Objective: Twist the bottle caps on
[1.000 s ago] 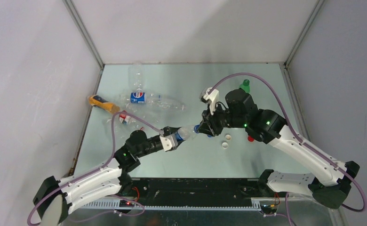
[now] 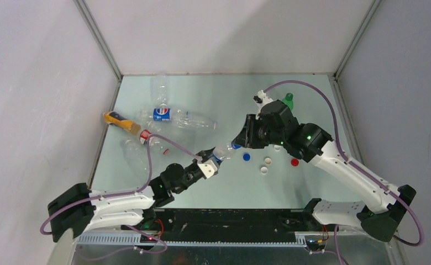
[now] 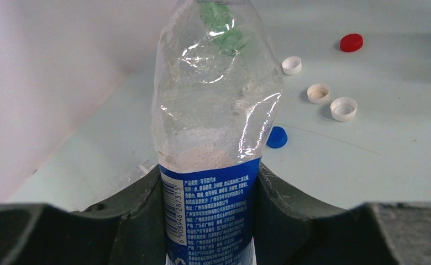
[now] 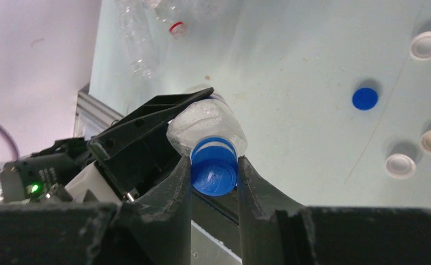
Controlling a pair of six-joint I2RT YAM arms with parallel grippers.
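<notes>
My left gripper (image 2: 213,157) is shut on a clear bottle (image 3: 216,105) with a blue label, held in the air over the middle of the table. My right gripper is shut on a blue cap (image 4: 213,168) at the mouth of that bottle; whether it is fully seated I cannot tell. Loose caps lie on the table: blue (image 2: 246,157), white (image 2: 264,170) and red (image 2: 294,162).
Several bottles lie at the left of the table (image 2: 191,193), among them an orange one (image 2: 122,121) and one with a Pepsi label (image 2: 162,115). A green bottle (image 2: 288,100) is at the back right, partly hidden. The front middle is clear.
Both arms have shifted a little right with the bottle held between them, and my right gripper's wrist has risen and turned.
</notes>
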